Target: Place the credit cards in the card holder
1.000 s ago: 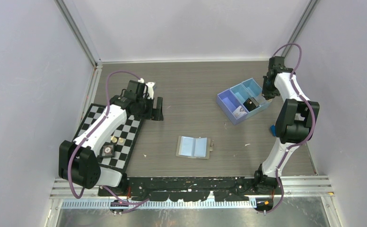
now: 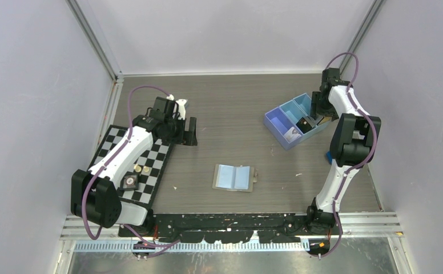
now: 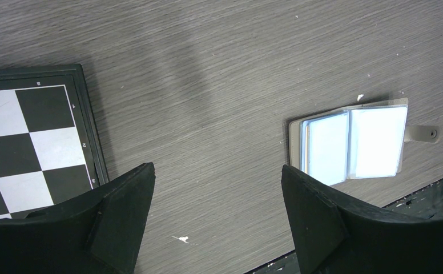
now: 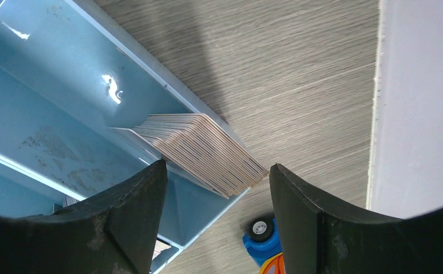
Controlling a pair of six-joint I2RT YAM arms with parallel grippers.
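Note:
The open card holder [image 2: 234,177], with pale blue sleeve pages and a clasp tab, lies flat at the table's front middle; it is at the right of the left wrist view. A fanned stack of thin cards [image 4: 208,149] leans against the wall of the blue divided box [image 4: 168,85], partly over its rim. My right gripper is open over this stack, its fingers on either side; contact cannot be made out. In the top view that gripper hides part of the box. My left gripper stands open and empty above bare table, left of the holder.
A chessboard [image 3: 33,134] with small items on it lies under the left arm. The box's other compartments hold a black item [image 2: 303,125] and a white item [image 2: 292,134]. A blue object [image 4: 263,245] sits near the box. Mid-table is clear.
The right gripper's fingers have spread apart above the box. Its arm has swung slightly left, and the box has shifted a little to the right. My left arm is still.

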